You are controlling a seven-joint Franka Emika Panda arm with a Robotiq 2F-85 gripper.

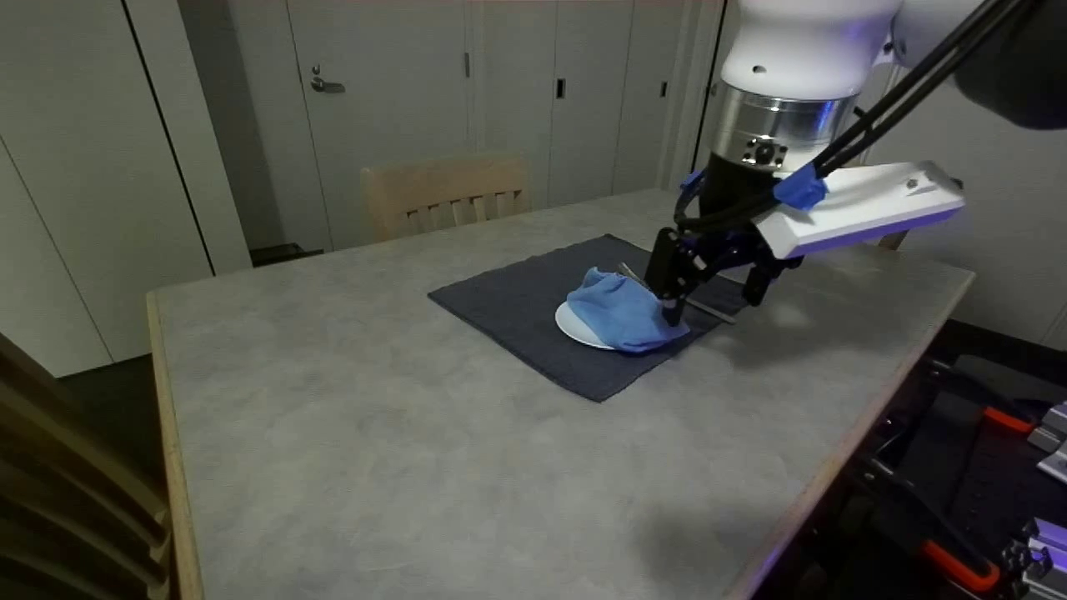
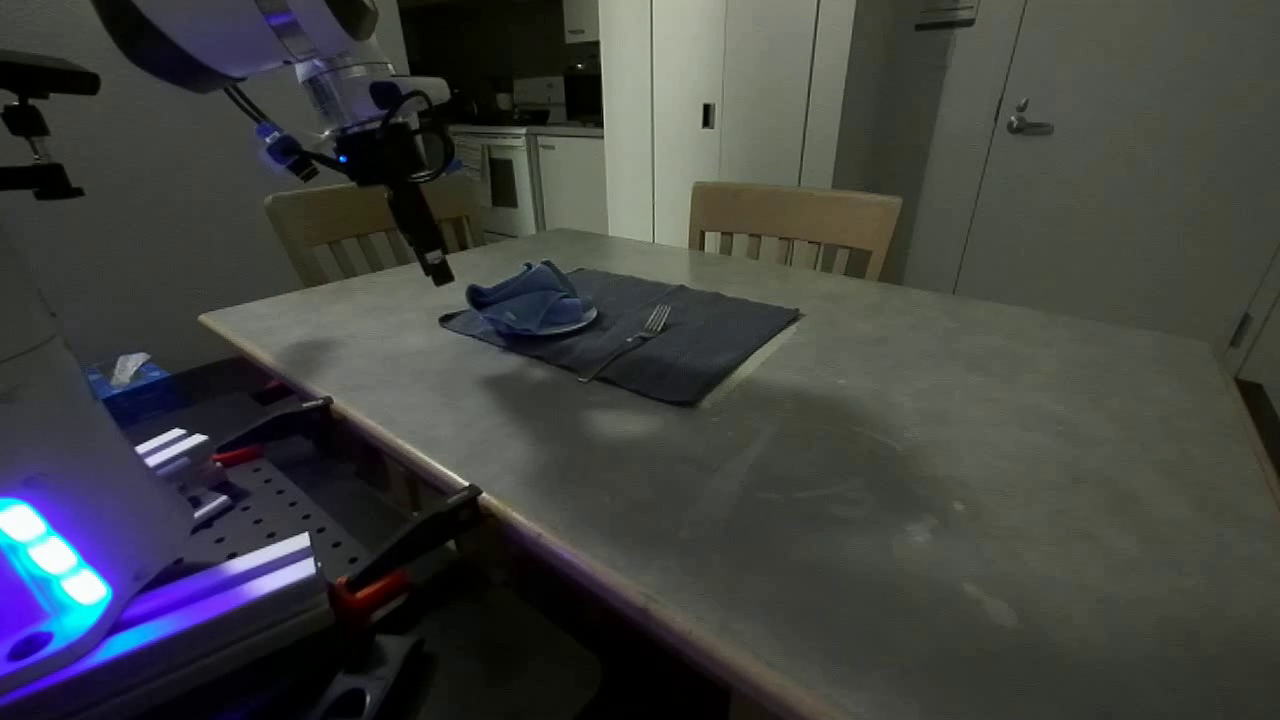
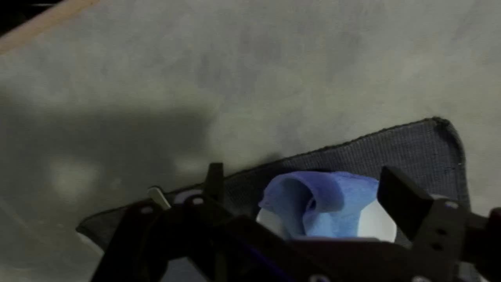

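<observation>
A crumpled blue napkin (image 1: 622, 310) lies on a small white plate (image 1: 579, 329), covering most of it. Both rest on a dark grey placemat (image 1: 520, 304). In exterior view 2 a fork (image 2: 642, 341) lies on the same mat (image 2: 720, 324), beside the plate. My gripper (image 1: 712, 300) hangs above the table near the napkin, its fingers apart and nothing held. Looking down in the wrist view, the napkin's curled fold (image 3: 324, 199) appears between the dark fingers; the plate's lower part is hidden behind the gripper's body.
The grey tabletop (image 1: 400, 430) is bare around the placemat. Wooden chairs (image 2: 792, 222) stand against its far side. Clamps (image 2: 408, 540) grip the table edge on the robot's side.
</observation>
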